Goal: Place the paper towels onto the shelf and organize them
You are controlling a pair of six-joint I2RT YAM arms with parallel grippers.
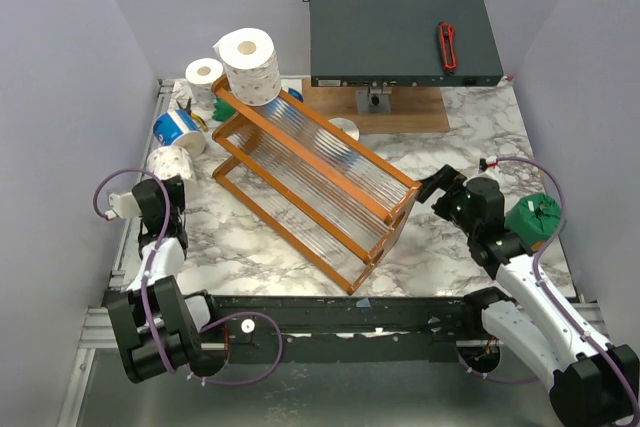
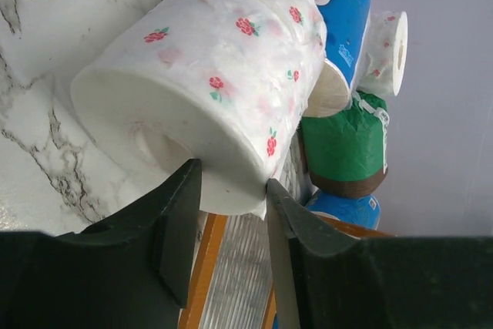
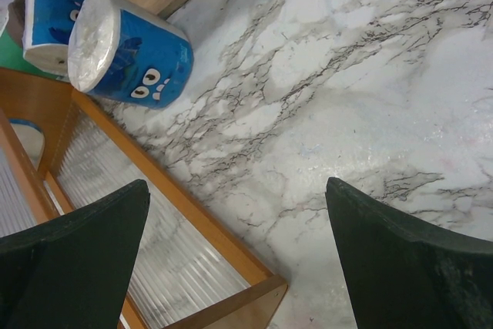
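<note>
A wooden shelf (image 1: 310,207) stands diagonally mid-table, with a white roll (image 1: 250,67) on its top back end. At the left lie a flowered paper towel (image 2: 208,67) and a blue-wrapped roll (image 1: 178,131), with a small white roll (image 1: 203,75) behind. My left gripper is at the flowered roll's near end, fingers part apart; whether it grips the rim is unclear. My right gripper stands open beside the shelf's right end, empty. Blue rolls (image 3: 146,63) show behind the shelf in the right wrist view.
A dark raised platform (image 1: 400,32) with a red cutter (image 1: 446,47) is at the back, above a wooden board (image 1: 420,112). A green package (image 1: 533,219) lies far right. Free marble is in front of the left rolls and right of the shelf.
</note>
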